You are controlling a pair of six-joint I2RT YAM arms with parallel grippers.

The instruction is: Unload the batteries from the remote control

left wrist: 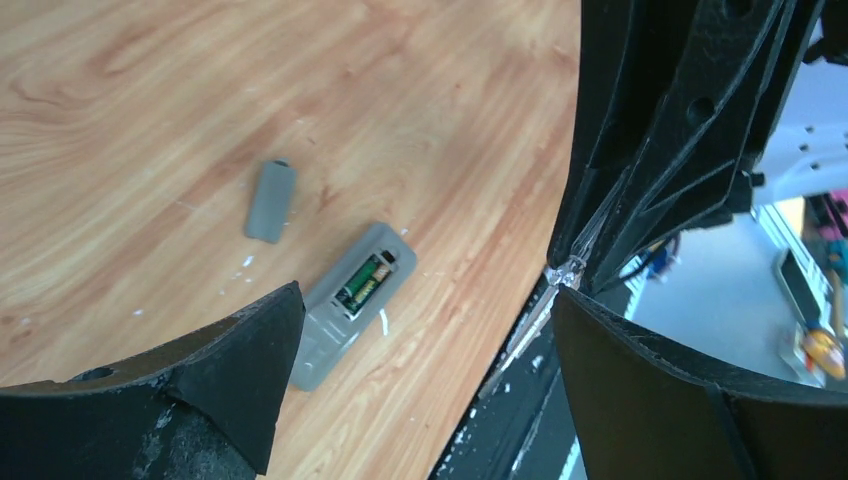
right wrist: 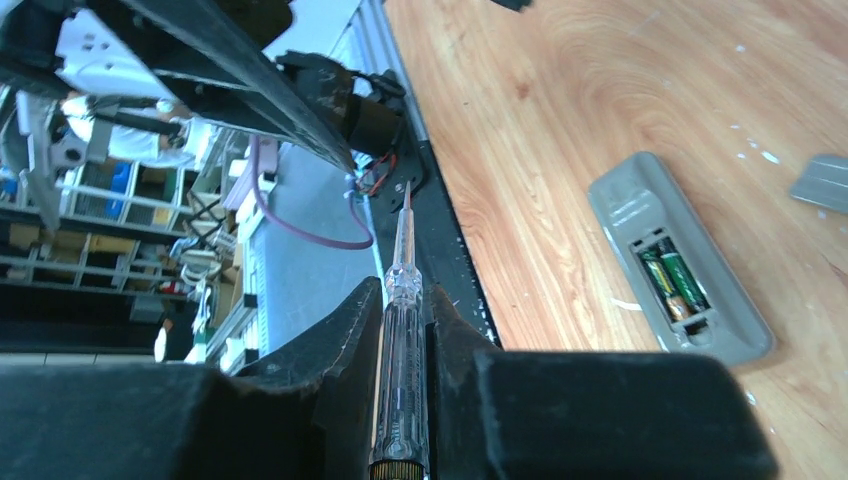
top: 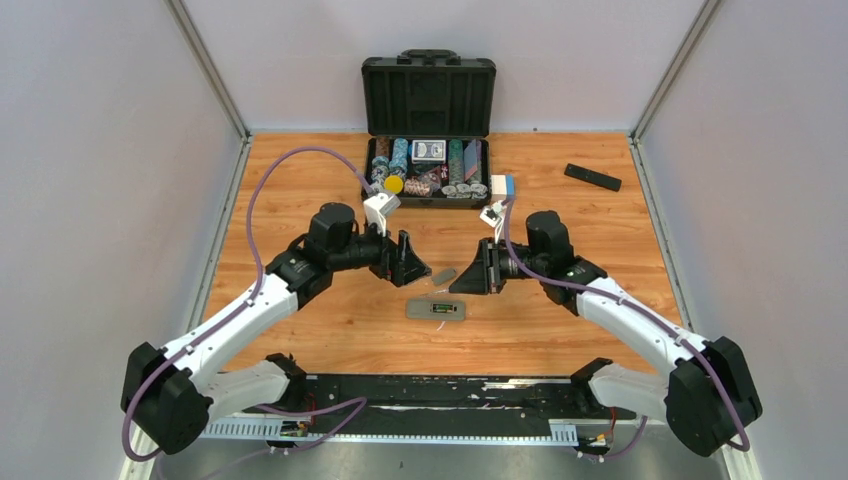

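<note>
The grey remote control [top: 421,311] lies on the wooden table with its battery compartment uncovered. In the right wrist view, two green batteries [right wrist: 678,280] sit inside it. The loose grey cover [left wrist: 270,202] lies apart from the remote. My right gripper is shut on a slim tool with a clear handle [right wrist: 403,400]; its pointed metal tip [right wrist: 406,215] sticks out beyond the fingers, away from the remote. In the left wrist view my left gripper is wide open, its fingers apart. From above, both grippers hover near the remote, facing each other.
An open black case [top: 428,95] with poker chips and cards stands at the back. Beside it is a small white and blue box [top: 502,187]. A black remote-shaped object [top: 592,177] lies back right. Table [top: 320,345] in front is clear.
</note>
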